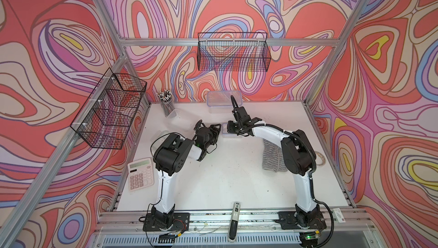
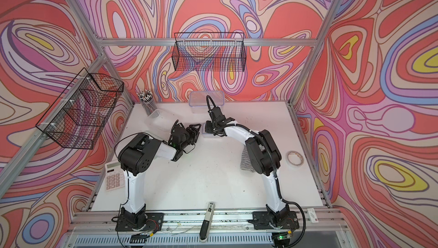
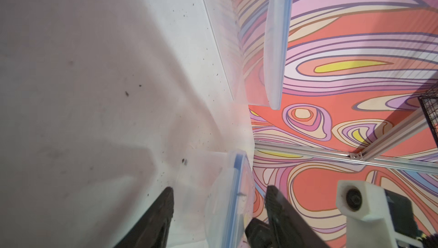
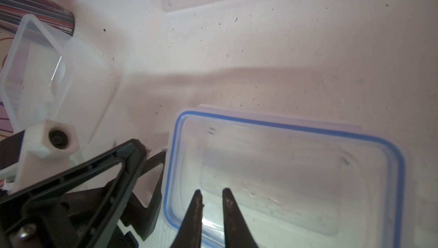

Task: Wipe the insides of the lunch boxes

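Observation:
A clear lunch box (image 4: 292, 131) with a blue rim stands with its clear lid on, on the table between my two grippers. My left gripper stands open at its left end, with the blue-rimmed end seen between the spread fingers; I cannot tell whether they touch it. Over the box's near left part hovers my right gripper, its fingertips a narrow gap apart. Box floor and near rim show through that gap; whether anything is pinched lower down is hidden. A larger clear box (image 1: 224, 97) with a blue rim stands behind. Another clear box (image 2: 163, 119) sits at the back left.
A grey striped cloth (image 1: 272, 156) lies on the right under the right arm. Pencils in a holder (image 1: 166, 101) stand back left, a calculator (image 1: 141, 175) front left, a tape ring (image 2: 295, 158) far right. The table's front middle is clear.

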